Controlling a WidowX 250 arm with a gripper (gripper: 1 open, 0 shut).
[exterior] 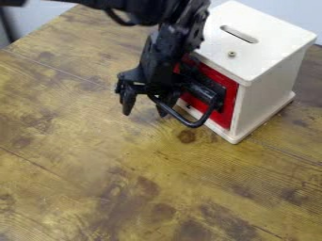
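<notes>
A white box [265,71] with a slot on top and a red front panel [219,114] stands at the upper right. A black bar-shaped handle [194,120] juts from the panel. My black gripper [138,90] hangs just left of the panel, beside the handle, with the arm covering part of the panel. Whether its fingers are open or shut, or touch the handle, is unclear in this blurred view.
The wooden table [75,169] is clear across the left and the foreground. A pale wall edge shows at the upper left.
</notes>
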